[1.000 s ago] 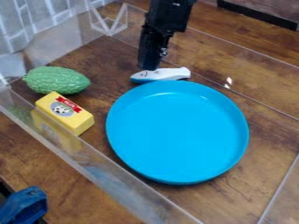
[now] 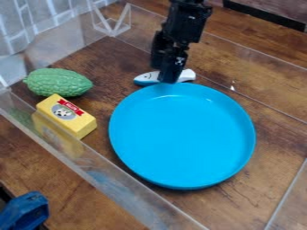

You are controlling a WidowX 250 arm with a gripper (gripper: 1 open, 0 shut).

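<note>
My black gripper [image 2: 168, 63] is lowered at the top centre, open, its fingertips over a white and blue elongated object [image 2: 150, 78] behind the plate; whether they touch it I cannot tell. A large blue plate [image 2: 180, 139] fills the middle right. A green bumpy gourd [image 2: 57, 82] and a yellow box [image 2: 66, 116] with a red label lie at the left.
Transparent walls [image 2: 31, 127] run along the left and front of the wooden surface [image 2: 258, 81]. A blue object [image 2: 21, 212] lies outside at the lower left. The right and back of the surface are otherwise clear.
My gripper has moved down onto the white object's position, partly covering it. The plate, gourd and box have not moved.
</note>
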